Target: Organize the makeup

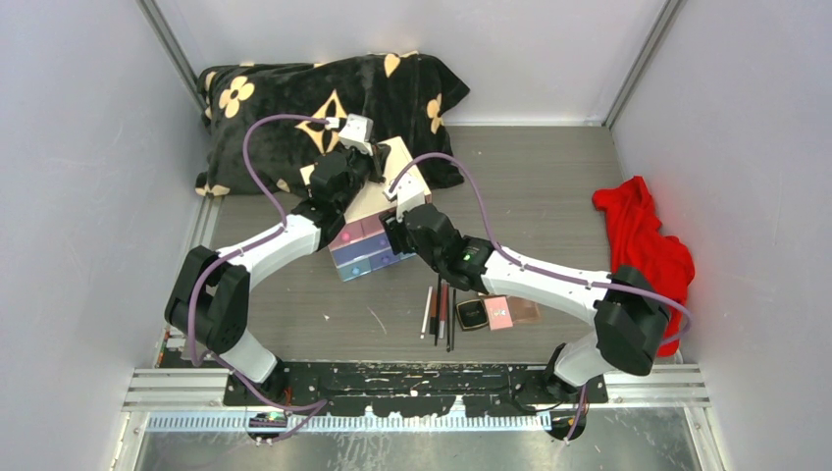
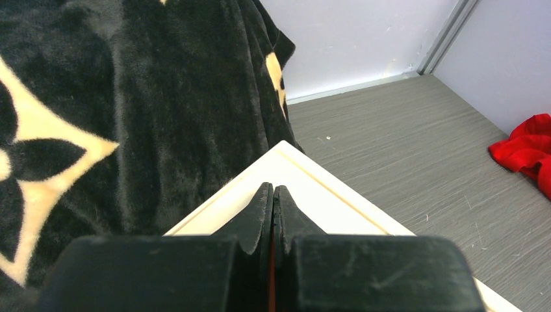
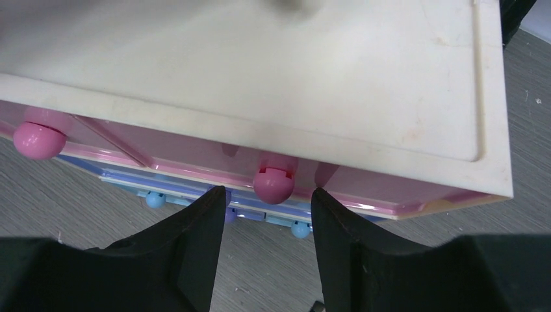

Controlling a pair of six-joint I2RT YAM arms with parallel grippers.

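Note:
A drawer organizer with a cream top [image 2: 325, 201] and pink, purple and blue drawers [image 1: 355, 257] stands mid-table. My left gripper is shut at the top, nothing visible between its fingertips. My right gripper is open at the front, its fingertips either side of a round pink knob [image 3: 273, 186]; a second pink knob [image 3: 40, 140] is further left. Below the organizer lie several pencils or brushes [image 1: 428, 314], a black compact [image 1: 472, 314] and a pink palette [image 1: 497, 313].
A dark patterned blanket [image 1: 275, 108] is heaped behind the organizer. A red cloth [image 1: 638, 245] lies at the right. The table [image 1: 530, 167] is bare at the back right and front left.

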